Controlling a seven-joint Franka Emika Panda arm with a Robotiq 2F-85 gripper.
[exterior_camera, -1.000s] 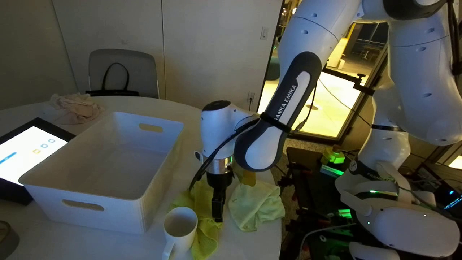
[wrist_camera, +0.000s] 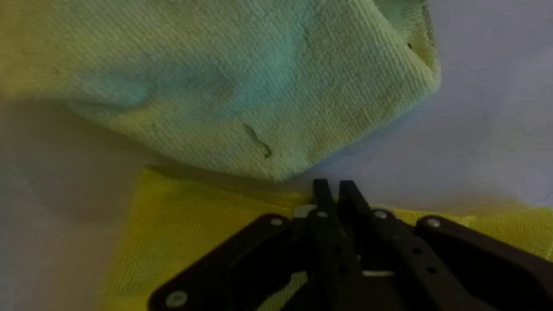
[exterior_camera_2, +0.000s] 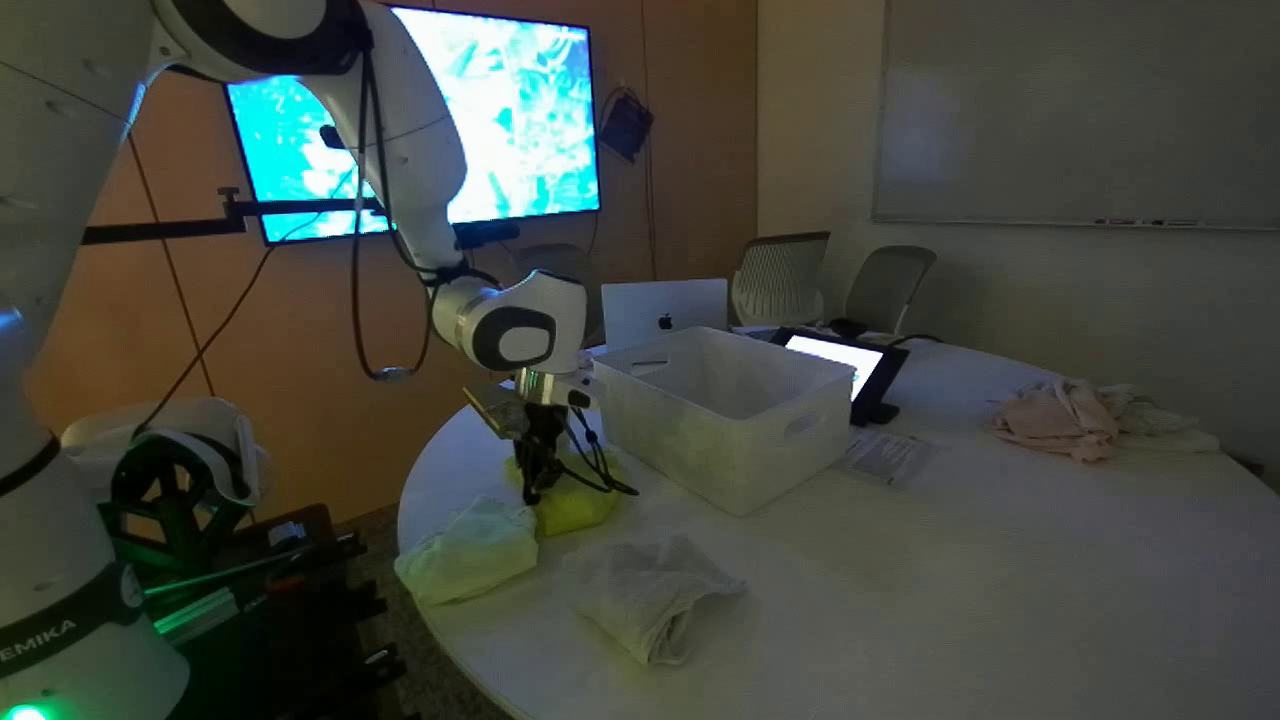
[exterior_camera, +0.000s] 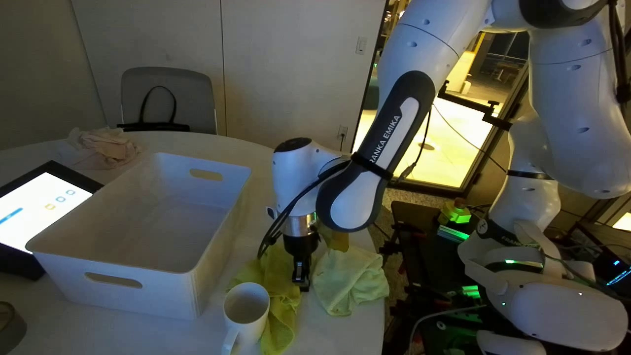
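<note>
My gripper points down over the yellow cloth (wrist_camera: 202, 217), at the edge nearest the pale green cloth. A narrow gap shows between its two dark fingertips; whether any fabric sits in it is not clear. The pale green cloth (wrist_camera: 311, 77) lies just ahead of the fingertips, apart from them, with table showing between. In exterior view 1, the yellow cloth (exterior_camera: 280, 322) spreads beside a white mug (exterior_camera: 247, 307) and the pale green cloth (exterior_camera: 349, 281) lies to the right. Part of the yellow cloth is hidden beneath the gripper.
An empty-looking white bin (exterior_camera: 142, 290) stands left of the gripper. A lit tablet (exterior_camera: 41, 207) is beyond it, and a pinkish cloth (exterior_camera: 109, 148) lies farther back. In exterior view 2 a laptop (exterior_camera_2: 663, 312) is behind the bin. The table's right side there has a pinkish cloth on it.
My gripper has risen slightly and shifted a little in exterior view 1, and its fingers look turned or set differently. The bin, mug and pale green cloth have stayed put.
</note>
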